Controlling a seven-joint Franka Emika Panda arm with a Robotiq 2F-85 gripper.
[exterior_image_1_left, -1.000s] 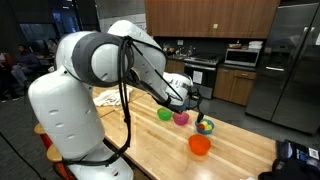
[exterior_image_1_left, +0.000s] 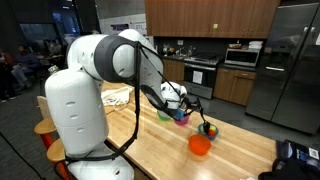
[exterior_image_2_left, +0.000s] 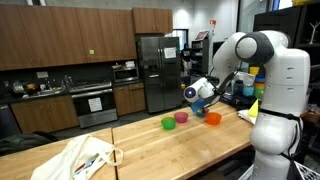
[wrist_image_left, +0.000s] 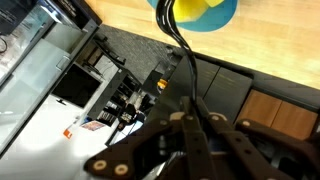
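My gripper is shut on a long, thin, dark utensil (wrist_image_left: 178, 36), which looks like a ladle or spoon handle. The utensil curves up the wrist view toward a blue bowl (wrist_image_left: 222, 17) at the top edge, with yellow contents (wrist_image_left: 198, 10); the utensil's far end is out of frame. In exterior view 1, the gripper (exterior_image_1_left: 186, 106) hangs above the table, up and left of the blue bowl (exterior_image_1_left: 207, 135) holding colourful items. Whether the utensil touches the bowl or its contents cannot be told.
An orange bowl (exterior_image_1_left: 199, 146) stands in front of the blue one. Pink (exterior_image_2_left: 181, 117) and green (exterior_image_2_left: 168, 124) bowls sit nearby. A white cloth (exterior_image_2_left: 85, 158) lies at the table's far end. Bare tabletop (exterior_image_1_left: 240, 150) extends to the right.
The arm has swung right and lowered somewhat in exterior view 1, so its forearm and wrist now cover more of the green and pink bowls. The bowls appear unmoved.
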